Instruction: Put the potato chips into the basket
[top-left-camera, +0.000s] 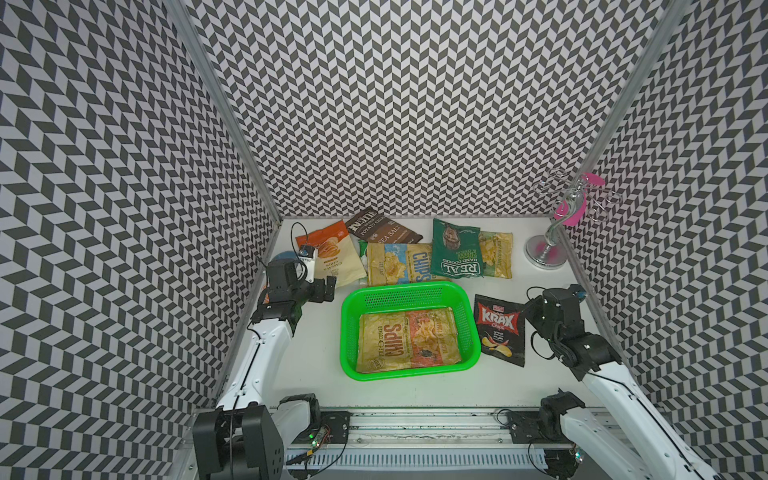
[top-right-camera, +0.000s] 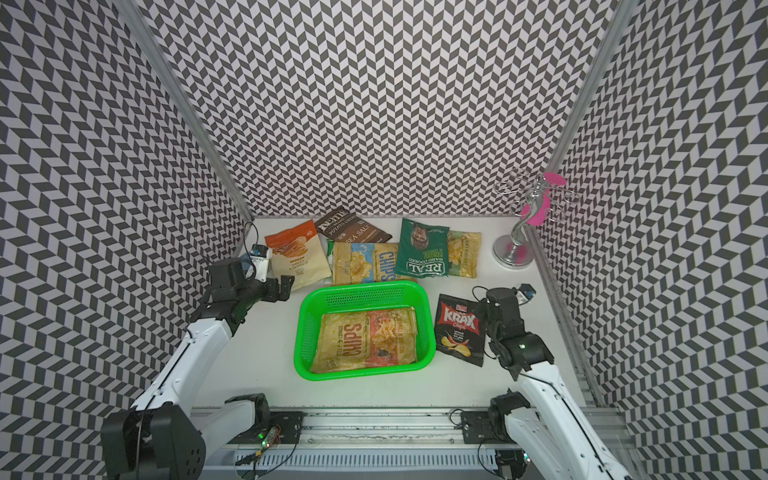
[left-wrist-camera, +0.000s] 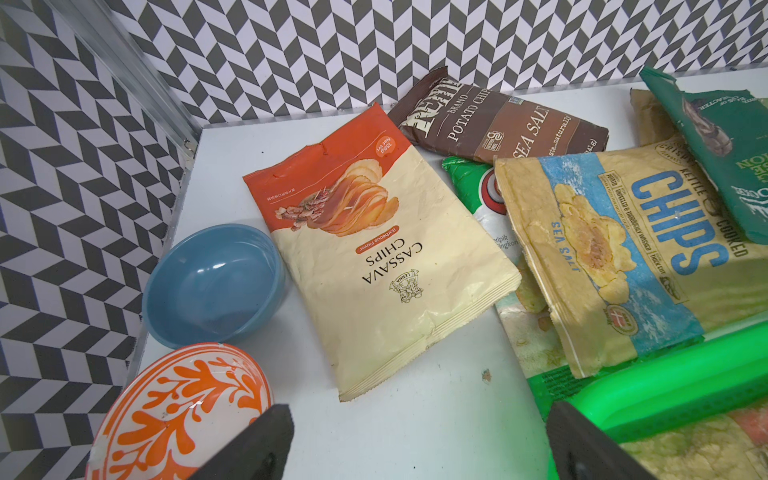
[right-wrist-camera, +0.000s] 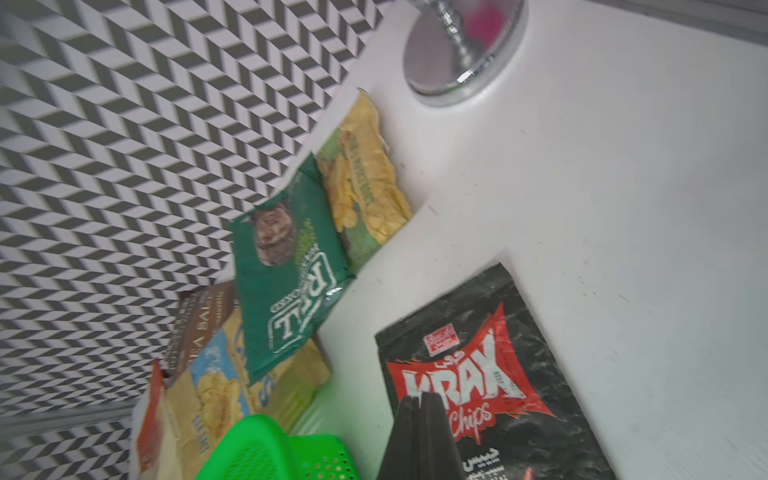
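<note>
The green basket (top-left-camera: 352, 336) holds a kraft chips bag (top-left-camera: 408, 340). Right of it lies the black KRAX bag (top-left-camera: 500, 328), with my right gripper shut above it, nothing showing between its fingers. My left gripper stands open over the table at the basket's left. Along the back lie cassava chips (left-wrist-camera: 384, 272), brown Kettle chips (left-wrist-camera: 496, 128), a tan-blue chips bag (left-wrist-camera: 640, 248), green REAL chips (top-left-camera: 456, 244) and a yellow bag (top-left-camera: 497, 256).
A blue bowl (left-wrist-camera: 212, 288) and an orange-patterned dish (left-wrist-camera: 180, 408) sit at the left edge. A metal stand (top-left-camera: 546, 249) is at the back right. The right side of the table is fairly clear.
</note>
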